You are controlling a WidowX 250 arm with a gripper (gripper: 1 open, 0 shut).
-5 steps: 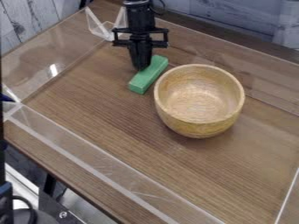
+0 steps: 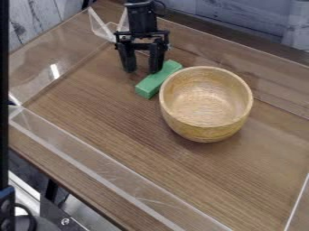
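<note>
The black gripper (image 2: 143, 56) hangs at the top centre of the camera view, open, with its fingers lowered close to the wooden table (image 2: 121, 153). Just right of and in front of it lies a green block (image 2: 156, 79), long and tilted diagonally. A round wooden bowl (image 2: 205, 113) sits right beside the block, its left rim next to it. Whether the fingers touch the table or the block is hard to tell.
The table has clear room to the left and in front. Clear strips run along its edges. A pale wall borders the back right, and dark cables sit at the lower left corner.
The gripper has shifted slightly to the left, its fingers now spread apart beside the green block. The block has shifted slightly to the right, and the bowl appears unmoved.
</note>
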